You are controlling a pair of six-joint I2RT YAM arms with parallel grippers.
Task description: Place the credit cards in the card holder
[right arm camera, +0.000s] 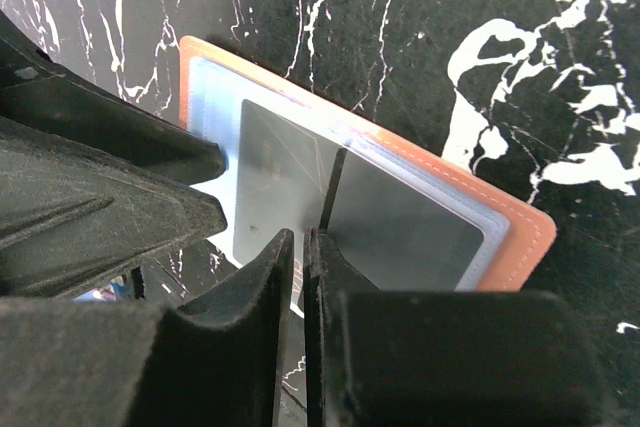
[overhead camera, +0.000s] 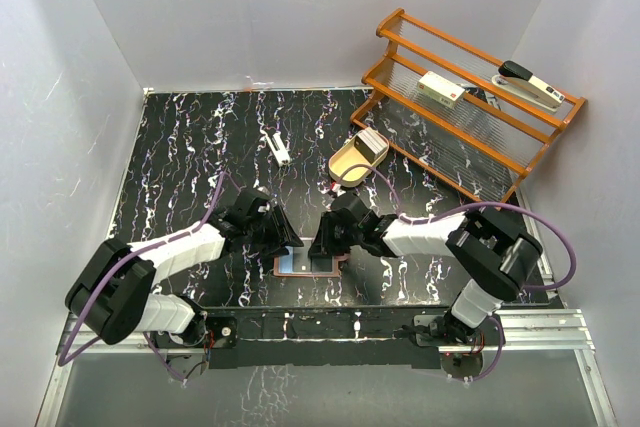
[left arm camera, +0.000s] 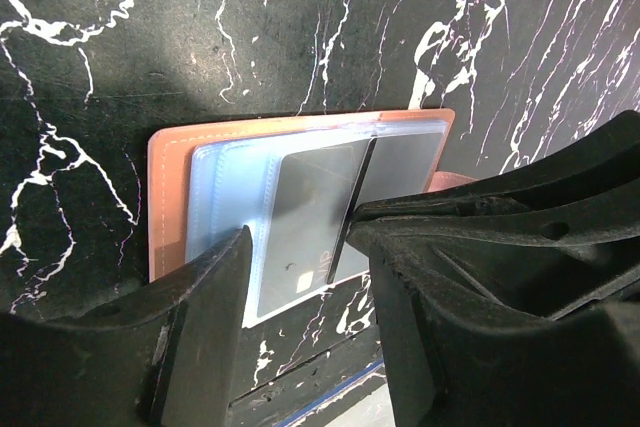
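The card holder (overhead camera: 307, 243) lies opened flat near the table's front edge, with a pink-orange cover (left arm camera: 172, 177), a bluish clear sleeve (left arm camera: 230, 172) and grey panels (left arm camera: 315, 192) split by a dark slit. Over its left part, my left gripper stands open, nothing between its fingers. My right gripper is shut, its tips together at the dark slit (right arm camera: 333, 185). Whatever thin thing lies between them cannot be made out. Dark fingers (right arm camera: 175, 192) of the left gripper reach in from the left of the right wrist view. No separate loose card can be made out.
A cream tray (overhead camera: 347, 158) with a small box (overhead camera: 371, 144) stands behind the right gripper. Farther back left lies a white slim item (overhead camera: 278, 150). A wooden rack (overhead camera: 455, 32) fills the back right. The table's left rear is otherwise clear.
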